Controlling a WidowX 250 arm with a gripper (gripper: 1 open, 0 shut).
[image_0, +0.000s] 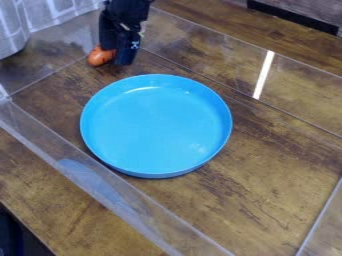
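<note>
My dark gripper (116, 50) hangs at the upper left, over a small orange object (99, 57) that lies on the wooden surface and is partly hidden behind it. The gripper is open; whether the object sits between its fingers or just beside them is hard to tell. Below and to the right of both is a large round blue plate (155, 125) with nothing on it.
Clear panels or edges border the wooden surface (254, 160) at the left and right. A white crumpled material (27, 22) fills the top left corner. The wood right of the plate and below it is bare.
</note>
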